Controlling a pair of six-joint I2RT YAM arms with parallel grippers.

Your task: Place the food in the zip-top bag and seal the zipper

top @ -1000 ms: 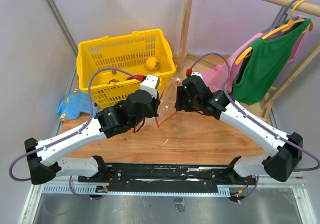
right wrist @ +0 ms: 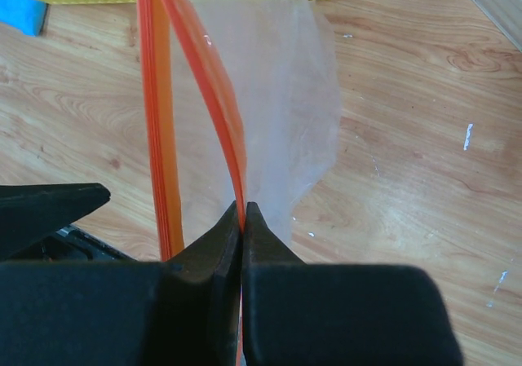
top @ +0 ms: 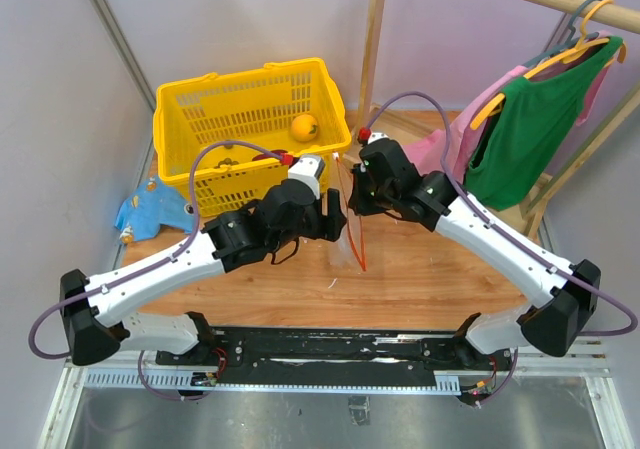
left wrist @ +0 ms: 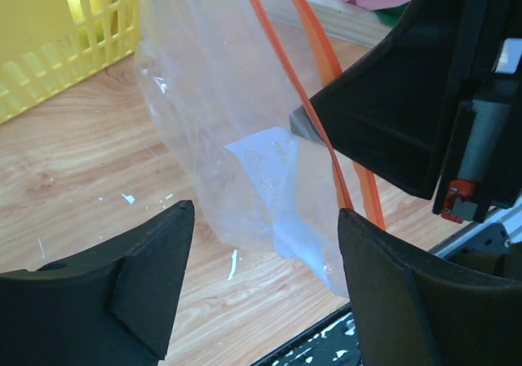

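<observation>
The clear zip top bag (left wrist: pixel 192 138) hangs upright above the table, its mouth edged with orange strips (right wrist: pixel 159 138). In the right wrist view my right gripper is shut on one orange edge, which runs down between its fingertips. My left gripper is open, with part of the bag showing beyond and between its spread fingers; the orange edge passes close by its right fingertip. From above, the left gripper (top: pixel 334 214) stands just left of the bag. No food shows inside the bag. A yellow-orange fruit (top: pixel 305 127) lies in the yellow basket (top: pixel 205 89).
Small dark items (top: pixel 228 161) lie low in the basket, partly hidden by the left arm. A blue cloth (top: pixel 152 209) rests at left. The rack with green clothing (top: pixel 540 119) stands at right. Bare table (top: pixel 440 279) lies in front of the rack.
My left gripper has opened, let go of its side of the bag and moved right. The right gripper has closed on the orange edge and shifted slightly left. The bag's mouth is drawn narrower.
</observation>
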